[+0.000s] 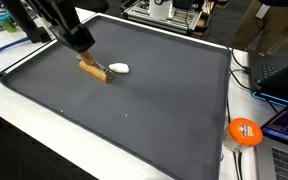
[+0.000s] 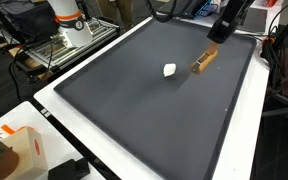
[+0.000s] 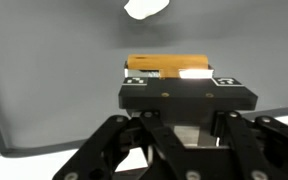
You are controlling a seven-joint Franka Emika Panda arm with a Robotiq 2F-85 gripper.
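My gripper is shut on an orange-brown wooden piece [image 3: 167, 62], which lies crosswise in the wrist view. In exterior view 1 the same wooden piece [image 1: 95, 68] is tilted beneath the black gripper body, over the dark mat. Exterior view 2 has the wooden piece [image 2: 204, 60] under the gripper at the upper right; whether it touches the mat I cannot tell. A small white object [image 1: 119, 68] rests on the mat just right of the piece in exterior view 1. The white object [image 2: 169, 70] stands apart from it, to the left, in exterior view 2.
Most of the dark mat [image 1: 164, 105] is bare, with a white table edge around it. An orange-lidded container [image 1: 244, 132] sits at the right, near a laptop [image 1: 287, 155]. Cables and clutter lie beyond the mat.
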